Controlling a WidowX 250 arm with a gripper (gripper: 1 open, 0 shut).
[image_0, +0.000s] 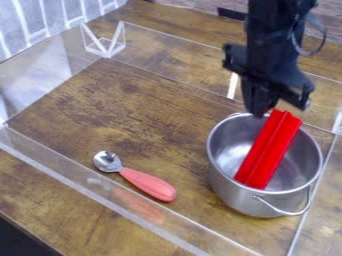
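My gripper (265, 90) hangs above the back of a steel pot (262, 200), blurred, with nothing visible between its fingers; it looks shut. A long red block (271, 148) lies tilted inside the pot, below the gripper and apart from it. A spoon with a pink handle (146, 182) lies on the wooden table to the left of the pot.
A clear plastic wall borders the wooden work area (94, 120), whose middle and left are clear except for the spoon. A white rack stands at the back left corner. The pot stands near the right edge.
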